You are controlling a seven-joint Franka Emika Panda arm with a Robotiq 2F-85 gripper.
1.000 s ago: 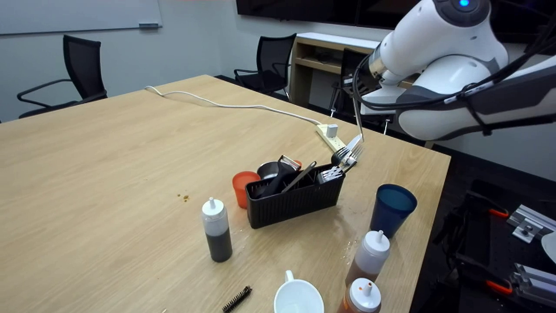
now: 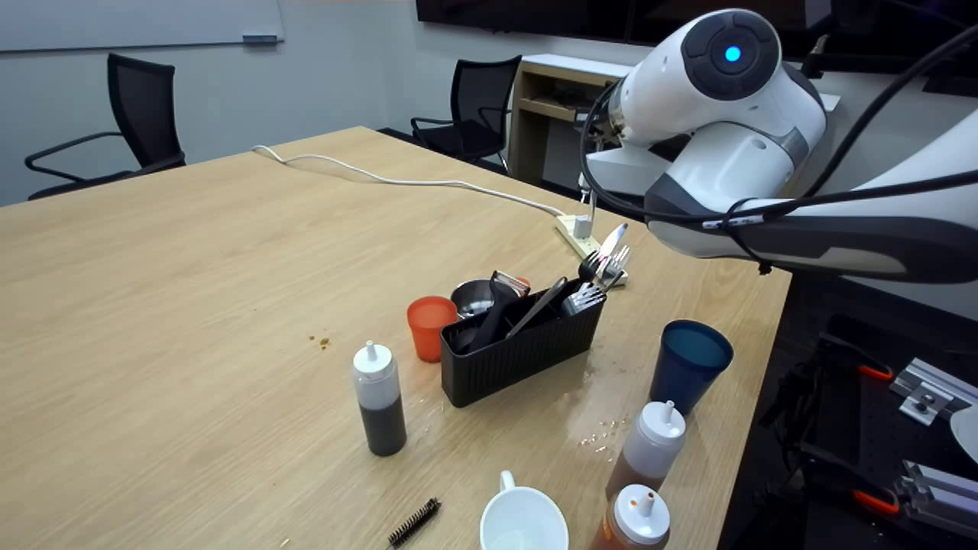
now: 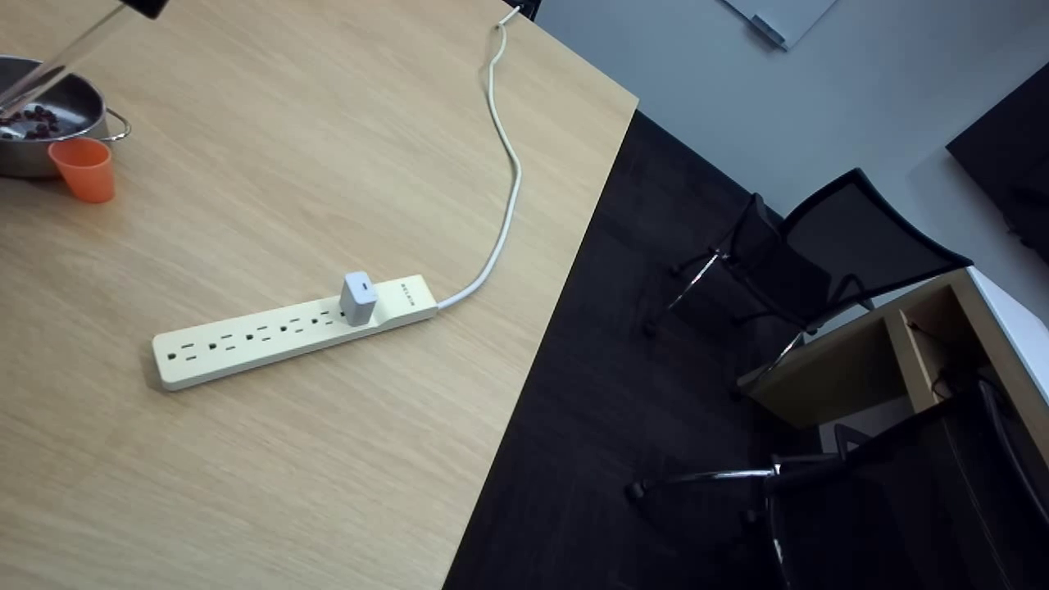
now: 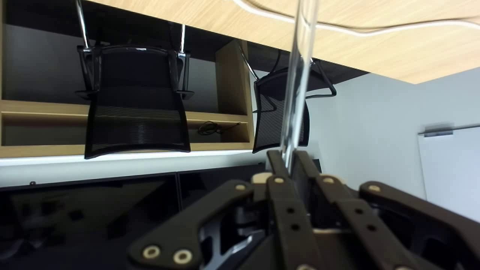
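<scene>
In the wrist view my gripper is shut on a long, thin, shiny utensil [image 4: 297, 81]; its far end runs out of frame and its kind cannot be told. Blurred and pointing down-left, the same utensil [image 3: 64, 64] shows in exterior view 2 from a dark fingertip [image 3: 147, 6], its lower part across the view of the metal pot. Exterior view 1 has the black utensil holder [image 2: 523, 359] on the table, with forks [image 2: 583, 299], a peeler [image 2: 500, 307] and other utensils in it. The arm mostly hides my gripper there, beyond the holder and above table height.
An orange cup [image 2: 431, 325] and metal pot [image 2: 472, 295] stand behind the holder. Around it are a blue cup [image 2: 692, 362], sauce bottles [image 2: 380, 403], a white mug [image 2: 523, 522] and a power strip [image 3: 295, 333]. The table's left side is largely clear.
In exterior view 1 the arm has moved left and somewhat lower, carrying the thin utensil left with it. The holder has shifted or turned slightly, and its forks sit a little differently.
</scene>
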